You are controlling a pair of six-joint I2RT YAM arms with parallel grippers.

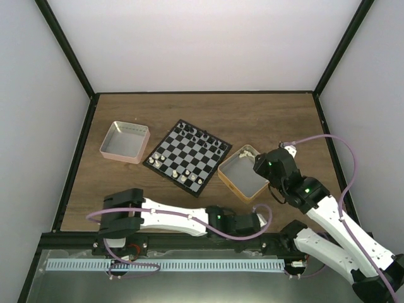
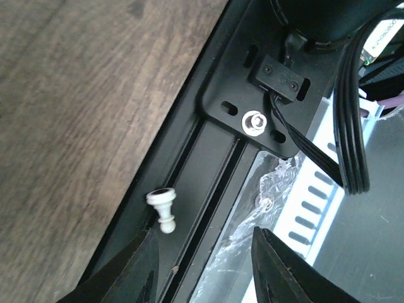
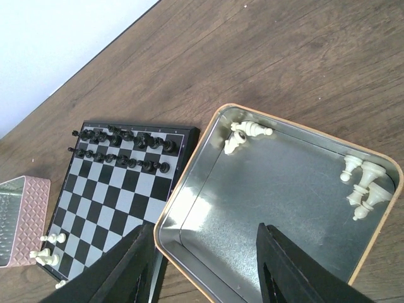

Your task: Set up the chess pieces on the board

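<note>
The chessboard (image 1: 187,156) holds black pieces along its far side and some white pieces on its near side. My left gripper hangs open at the near table edge, over a white piece (image 2: 163,208) lying in the black frame channel, with nothing between its fingers. My right gripper is open above the tan-rimmed tray (image 3: 284,127), where several white pieces (image 3: 369,177) lie at the right and others (image 3: 251,129) at the upper left.
A pink box (image 1: 124,124) stands left of the board. The wooden table (image 1: 252,113) is clear behind the board and tray. Walls and a black frame surround it.
</note>
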